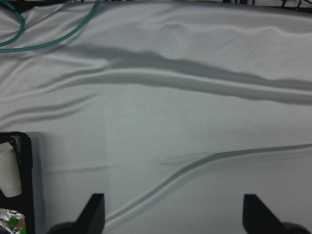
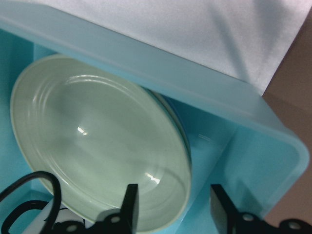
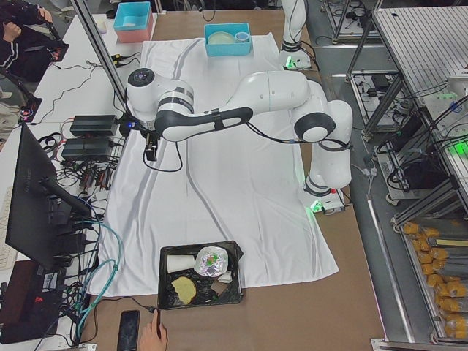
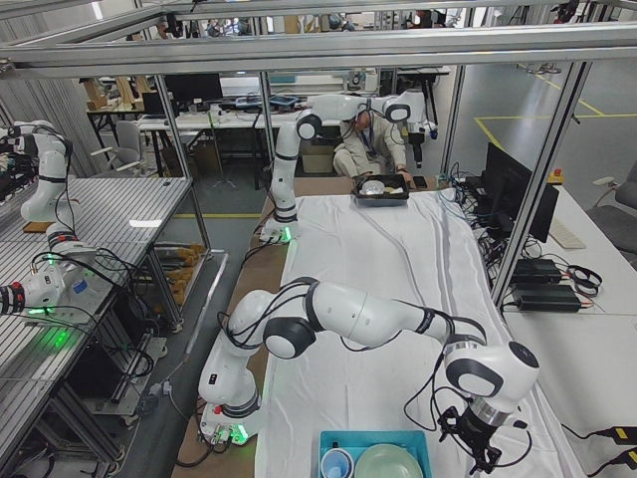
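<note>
My right gripper is open above a light blue bin (image 4: 327,443), which holds a pale green plate (image 2: 92,136) and a cup (image 4: 336,465); no object shows between its fingers. In the left wrist view my left gripper is open over the white cloth (image 1: 161,122), empty, with the edge of a black tray (image 1: 24,165) to its left. The tray, in the camera left view, holds a foil-covered round item (image 3: 211,261), a white cylinder (image 3: 180,263) and a yellowish piece (image 3: 184,289).
A monitor (image 3: 33,197), black boxes and cables line the side table. A person's hand (image 3: 153,336) and a phone (image 3: 129,329) are beside the tray. The middle of the white cloth is clear.
</note>
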